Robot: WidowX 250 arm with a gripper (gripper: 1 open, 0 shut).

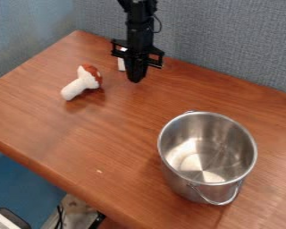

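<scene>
My black gripper (135, 64) hangs at the back of the wooden table (133, 121), over a small white object (121, 63) that it mostly hides. Whether the fingers are open or closed on it is unclear. A white mushroom-like object (79, 84) with a red-and-white top lies on its side to the front left of the gripper.
A steel pot (207, 156) with a wire handle stands at the front right. The middle of the table is clear. A grey padded wall (229, 40) runs behind the table; the near left edge drops to a blue floor.
</scene>
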